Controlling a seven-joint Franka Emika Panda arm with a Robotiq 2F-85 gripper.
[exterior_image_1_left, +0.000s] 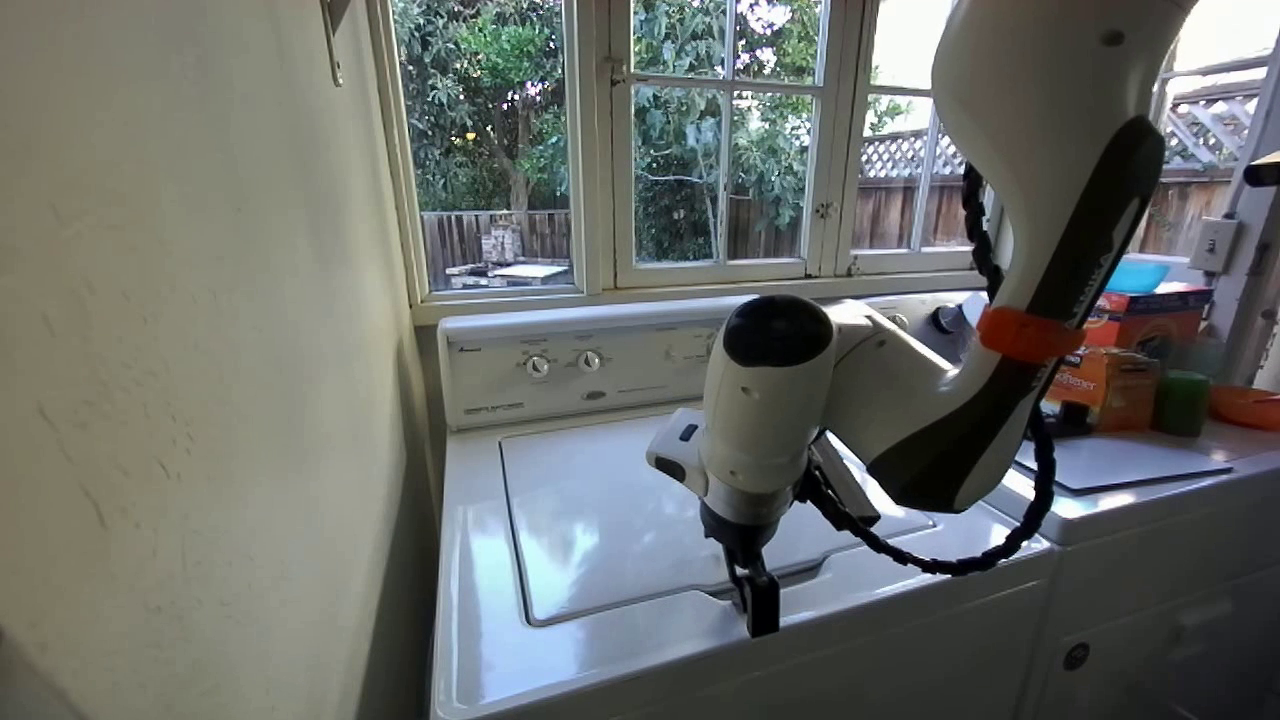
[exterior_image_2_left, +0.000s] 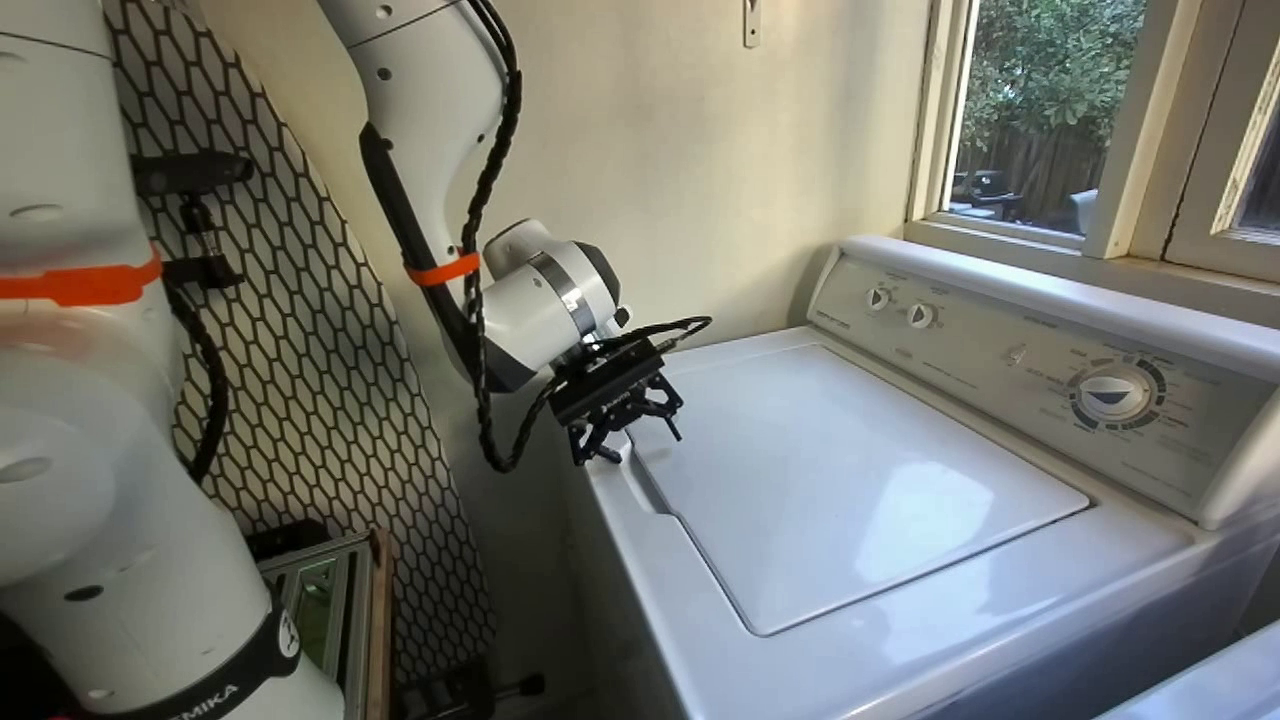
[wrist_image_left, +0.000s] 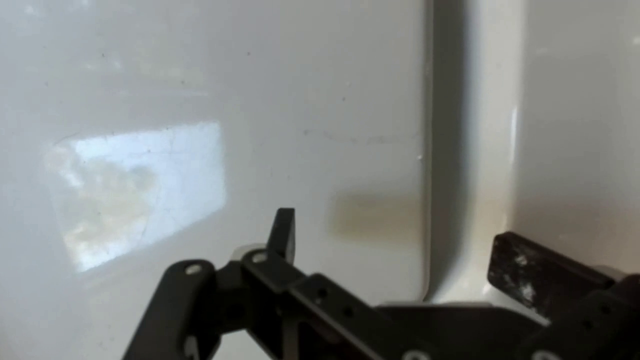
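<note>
My gripper (exterior_image_1_left: 761, 610) points down at the front of a white top-loading washer, close to the recess at the lid's front edge. Its black fingers stand wide apart in exterior view 2, with nothing between the fingertips of the gripper (exterior_image_2_left: 636, 449). The washer lid (exterior_image_2_left: 882, 492) is closed and lies flat. In the wrist view, one finger (wrist_image_left: 284, 237) is over the lid (wrist_image_left: 336, 90), while the other finger (wrist_image_left: 534, 270) is past the lid's edge, over the washer's front rim (wrist_image_left: 576, 120). Whether either fingertip touches the surface, I cannot tell.
Behind the lid rises the control panel (exterior_image_2_left: 1020, 348) with its large dial (exterior_image_2_left: 1111, 394). A wall (exterior_image_1_left: 216, 360) borders the washer on the left. To the right, a second appliance holds an orange box (exterior_image_1_left: 1106, 386) and a green container (exterior_image_1_left: 1182, 402). The lid top is bare.
</note>
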